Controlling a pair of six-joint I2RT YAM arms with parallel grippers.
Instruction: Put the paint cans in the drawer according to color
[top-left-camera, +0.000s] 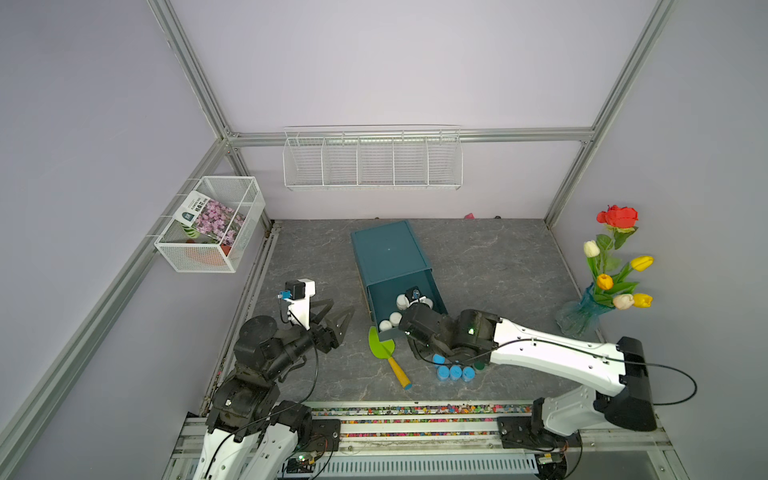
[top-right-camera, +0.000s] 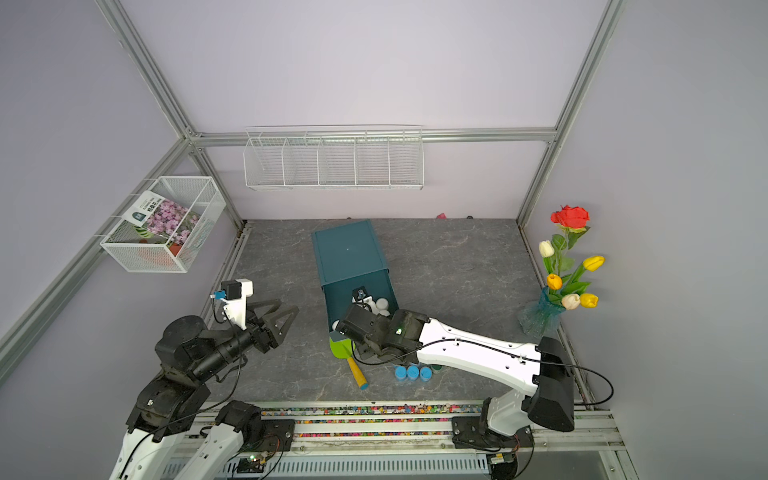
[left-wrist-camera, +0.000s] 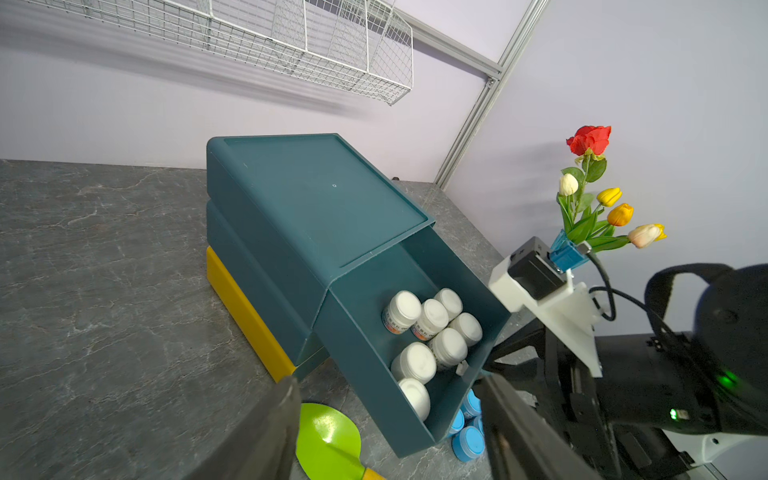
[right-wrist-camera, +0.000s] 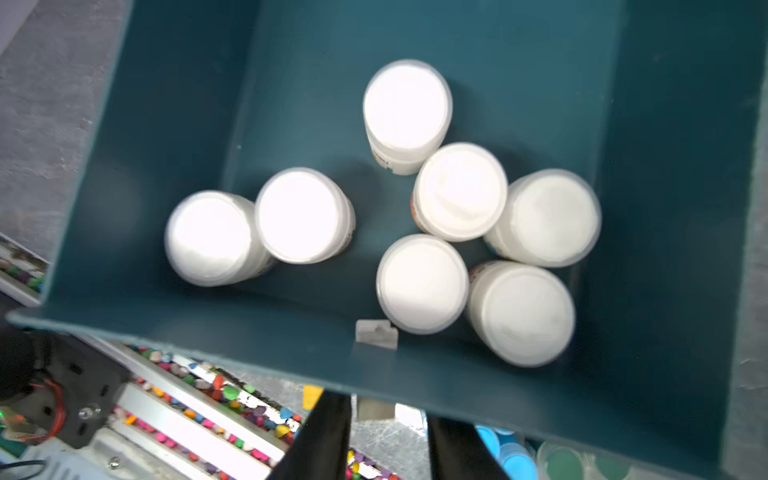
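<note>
The teal drawer (right-wrist-camera: 240, 320) stands pulled out of its cabinet (left-wrist-camera: 312, 200). Several white-lidded paint cans (right-wrist-camera: 460, 192) are inside it, two of them (right-wrist-camera: 305, 216) apart from the rest toward one corner. Just outside the drawer's front wall, my right gripper is open, its fingers on either side of a small light tab on that wall; no can shows between them. Blue-lidded cans (top-left-camera: 455, 372) stand on the table in front of the drawer, with green-lidded cans (right-wrist-camera: 562, 462) beside them. Left of the drawer, my left gripper (top-left-camera: 341, 308) hangs open and empty.
A green scoop with a yellow handle (top-left-camera: 397, 371) lies by the drawer's front left corner. The right arm covers part of the drawer front from above. At the right edge stands a flower vase (top-left-camera: 577, 318). The table's back right is clear.
</note>
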